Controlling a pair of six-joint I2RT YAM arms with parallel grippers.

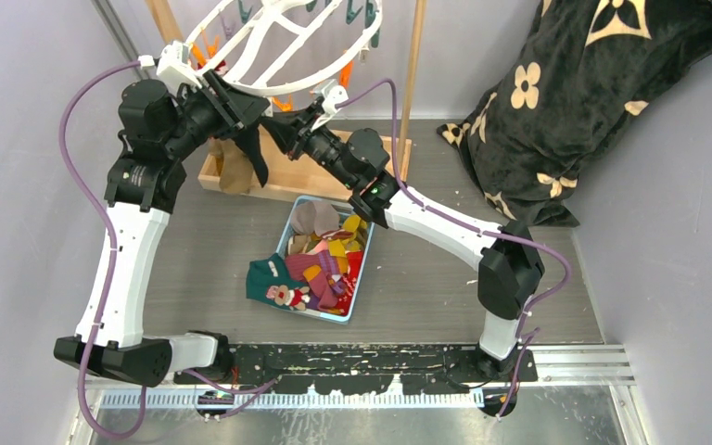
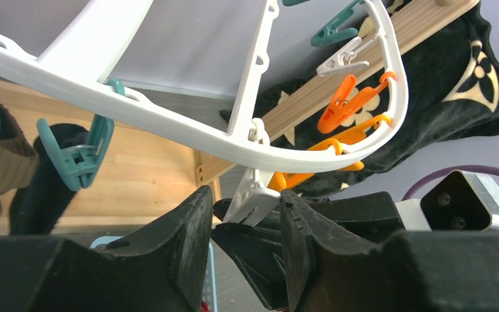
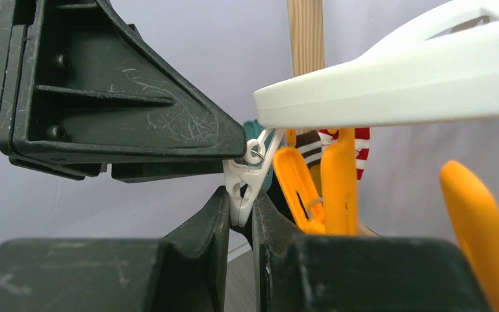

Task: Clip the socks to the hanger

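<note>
The white hanger (image 2: pixel 162 123) carries colored clips. My right gripper is shut on a white clip (image 3: pixel 247 175) at its rim. My left gripper is part open, its fingers either side of that same clip, beside my right gripper. Dark and tan socks (image 1: pixel 250 153) hang below the hanger. A dark sock (image 2: pixel 55 182) is partly visible near a teal clip (image 2: pixel 84 156) in the left wrist view.
A blue bin (image 1: pixel 290 225) of loose socks stands below on the grey floor. A wooden box (image 1: pixel 338 190) is under the hanger. A black patterned cushion (image 1: pixel 565 93) lies at the back right.
</note>
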